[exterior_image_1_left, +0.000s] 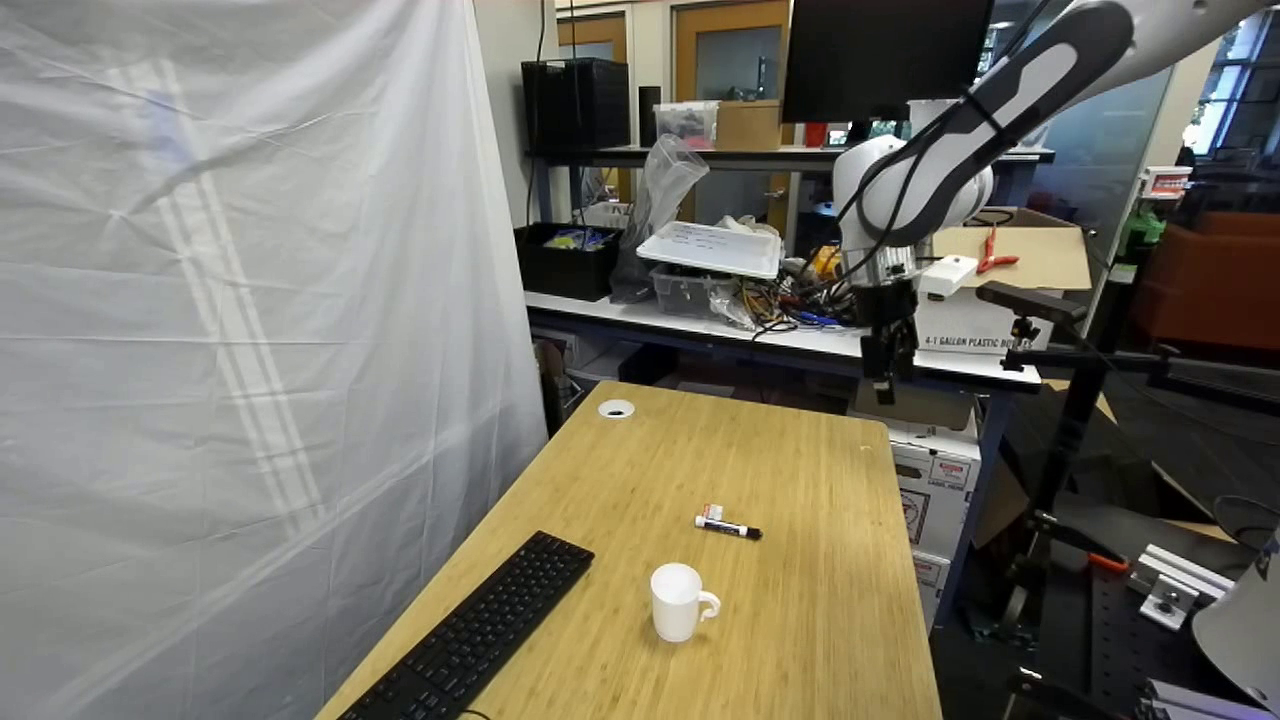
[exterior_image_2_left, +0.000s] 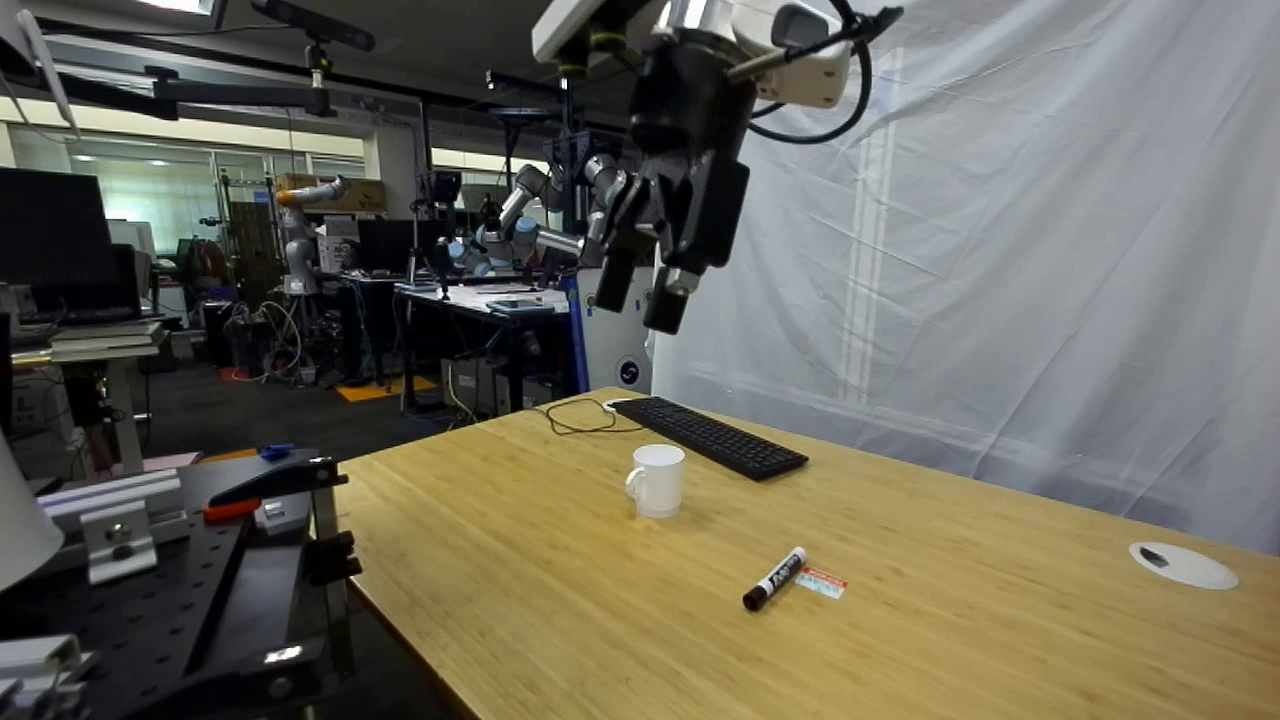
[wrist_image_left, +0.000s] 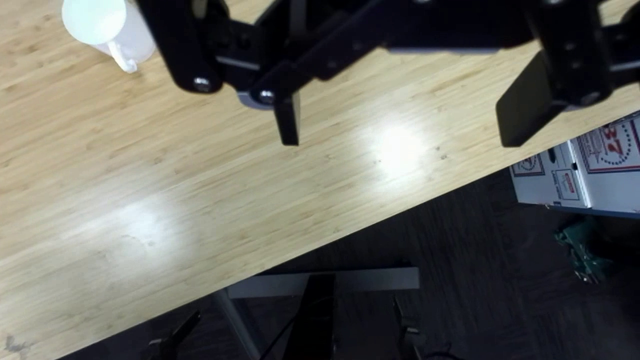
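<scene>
My gripper (exterior_image_2_left: 639, 300) is open and empty, held well above the table; in the wrist view its fingers (wrist_image_left: 528, 99) stand wide apart with only bare wood and the table edge beneath. A white mug (exterior_image_1_left: 677, 602) stands upright on the wooden table, its handle to the right in exterior view 1. At the upper left of the wrist view the same mug (wrist_image_left: 105, 30) shows beside the gripper. A black-and-white marker (exterior_image_2_left: 775, 578) lies on the table with a small red-and-white label (exterior_image_2_left: 822, 582) next to it. The wrist view does not show the marker.
A black keyboard (exterior_image_1_left: 480, 630) lies along the table's curtain side, its cable near the mug. A white round disc (exterior_image_2_left: 1183, 565) is at the far corner. Behind the table stands a cluttered shelf (exterior_image_1_left: 576, 304). Much of the wooden table (exterior_image_1_left: 768, 456) is bare.
</scene>
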